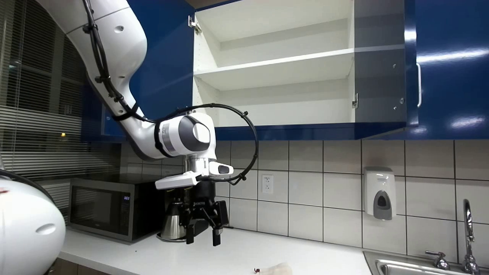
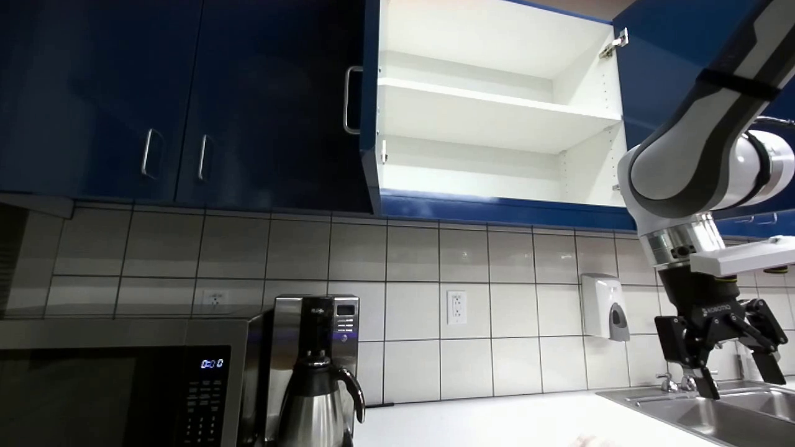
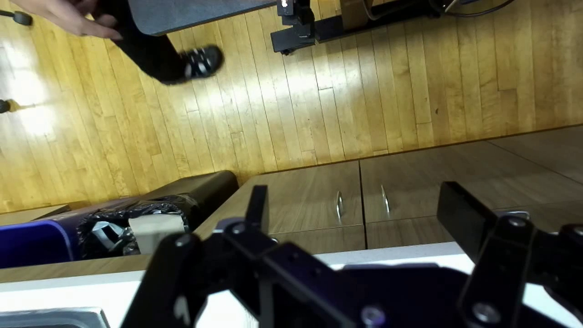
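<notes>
My gripper (image 1: 203, 237) hangs above the white counter (image 1: 293, 249), fingers pointing down. Its fingers stand wide apart with nothing between them. In the second exterior view the same gripper (image 2: 739, 377) shows at the right, in front of the sink. Looking down past the black fingers (image 3: 258, 207), the wrist view takes in wooden base cabinets (image 3: 311, 191) and floor. A pale object (image 1: 277, 269) lies on the counter, cut off by the lower frame edge; what it is I cannot tell. Above, an open blue wall cabinet has empty white shelves (image 1: 275, 64).
A microwave (image 1: 98, 208) and a steel coffee pot (image 2: 313, 406) stand on the counter. The sink (image 2: 700, 413) is at the right, near a soap dispenser (image 1: 379, 192). In the wrist view a person's shoe (image 3: 203, 61) is on the floor beside a trash bin (image 3: 205, 191).
</notes>
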